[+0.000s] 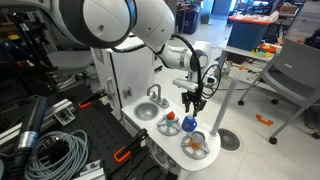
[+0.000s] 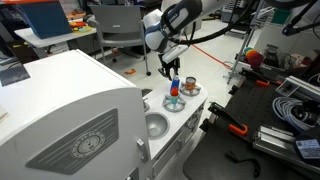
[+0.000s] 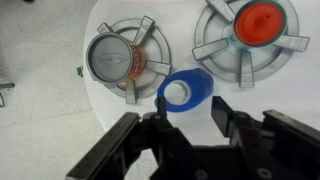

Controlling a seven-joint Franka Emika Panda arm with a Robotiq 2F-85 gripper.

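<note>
A blue bottle (image 3: 200,85) with a pale round top stands on the white counter, between two grey burner grates. My gripper shows at the bottom of the wrist view with its dark fingers apart. The bottle lies just ahead of the gap, and whether the fingers touch it cannot be told. In exterior view 1 the gripper (image 1: 190,108) points down just above the blue bottle (image 1: 189,124). A grey-lidded can (image 3: 113,58) with an orange label sits on one grate. On the other is a teal cup (image 3: 260,22) with red inside.
A round sink (image 1: 147,108) with a faucet lies beside the burners. The counter's rounded edge (image 1: 225,155) is close to the can. A black cart (image 1: 75,130) with coiled cable stands in front, and a grey chair stands behind.
</note>
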